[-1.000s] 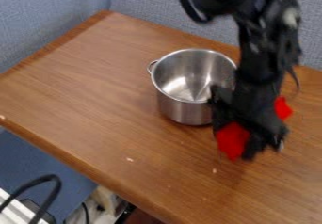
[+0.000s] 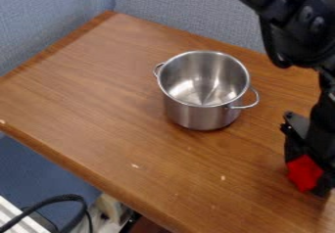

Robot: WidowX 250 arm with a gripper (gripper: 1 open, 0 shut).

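My black gripper [image 2: 309,159] is at the right edge, low over the table, shut on a red object [image 2: 301,172] that is mostly hidden by its dark fingers. A steel pot [image 2: 202,115] with two side handles stands upright near the middle of the table, to the left of and behind the gripper, apart from it.
The wooden table [image 2: 92,100] has clear space on the left and in the front. Blue-grey padded walls border it at the back and left. Off the front-left edge lie dark cables [image 2: 59,203].
My gripper has moved right and toward the front with the red object, away from beside the pot. The pot looks unmoved.
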